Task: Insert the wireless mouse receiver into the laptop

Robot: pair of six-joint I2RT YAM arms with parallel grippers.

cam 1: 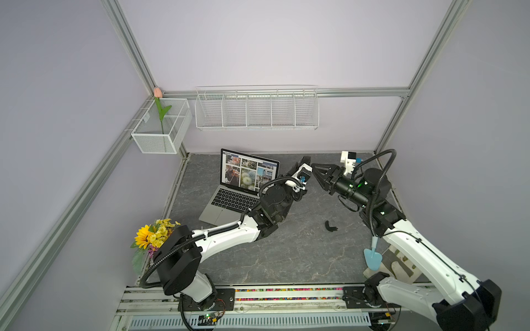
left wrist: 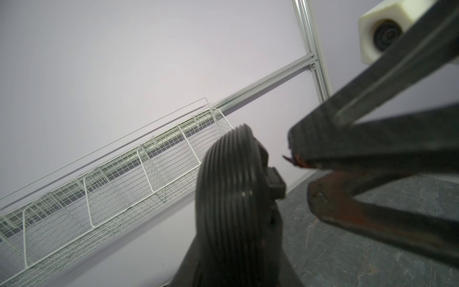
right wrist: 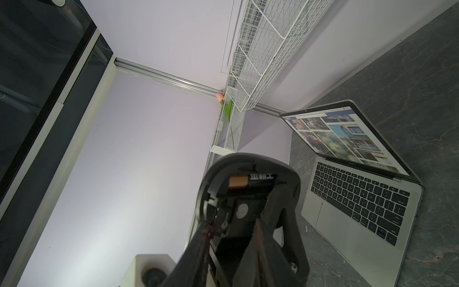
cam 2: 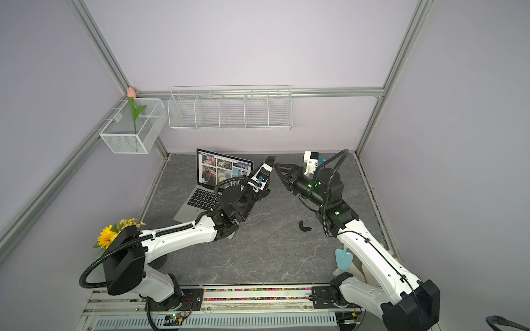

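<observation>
The laptop stands open at the back left of the table, screen lit. My left gripper is raised by the laptop's right side, shut on a dark mouse with its underside open, a battery showing in the right wrist view. The ribbed body of the mouse fills the middle of the left wrist view. My right gripper faces it from the right, fingertips close to the mouse, part open with a small gap in the left wrist view. I cannot make out the receiver clearly.
A small black curved piece lies on the table right of centre. A blue spade lies at the front right, flowers at the front left. Wire baskets hang on the walls. The table's middle front is clear.
</observation>
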